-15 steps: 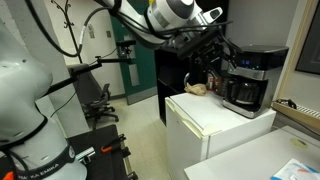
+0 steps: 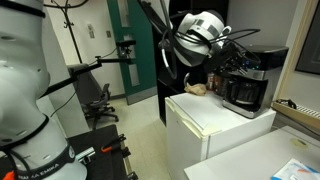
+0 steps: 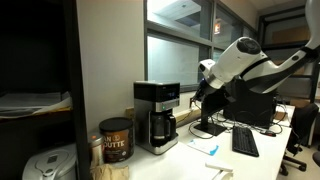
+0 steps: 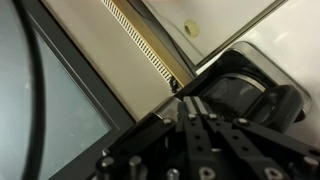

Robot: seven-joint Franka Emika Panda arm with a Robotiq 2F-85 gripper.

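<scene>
A black and steel coffee maker (image 2: 251, 76) stands on the white cabinet top in exterior view 1. Its glass carafe (image 3: 161, 127) sits in the machine in exterior view 2. My gripper (image 2: 236, 64) is beside the machine's upper front, and I cannot tell whether they touch. In the wrist view, the gripper is shut, with nothing visible between its fingers. Past it show a dark, round glassy part and a black handle (image 4: 281, 106), partly hidden by the gripper.
A coffee tub (image 3: 117, 143) stands on the far side of the machine. The white cabinet top (image 2: 205, 112) has clear room in front. A keyboard (image 3: 244, 140) and cables lie across the desk. Papers (image 2: 297, 170) rest on the near surface.
My arm has moved rightward in exterior view 1, bringing the gripper closer to the coffee maker and changing its tilt. The coffee maker appears unmoved.
</scene>
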